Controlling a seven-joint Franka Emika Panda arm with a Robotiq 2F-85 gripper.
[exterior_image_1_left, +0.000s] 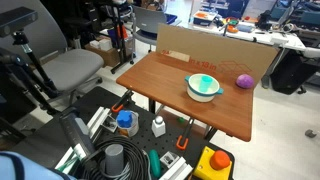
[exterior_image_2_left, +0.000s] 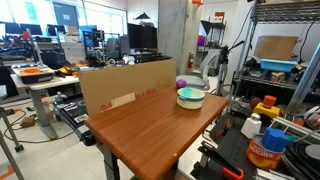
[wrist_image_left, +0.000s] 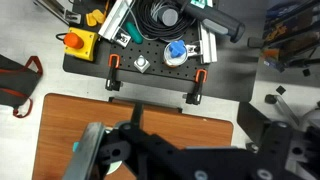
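A round white bowl (exterior_image_1_left: 203, 88) with a teal rim and handle-like tabs stands on the brown wooden table, right of its middle. Behind it to the right rests a purple ball-like object (exterior_image_1_left: 244, 81); both also show in exterior view 2, as the bowl (exterior_image_2_left: 190, 97) and the purple thing (exterior_image_2_left: 181, 82). Looking down from above, the wrist view has my gripper over the near part of the table, its dark fingers spread wide with bare wood between them. The left finger partly covers the bowl (wrist_image_left: 113, 166). Neither exterior view shows the gripper clearly.
Cardboard panels (exterior_image_2_left: 130, 86) border the table's back. Along the front lie clamps, a blue-lidded container (exterior_image_1_left: 125, 119), a small white bottle (exterior_image_1_left: 158, 126), a coiled cable and a yellow box with a red button (exterior_image_1_left: 213, 163). Much of the tabletop (exterior_image_1_left: 160, 75) is bare.
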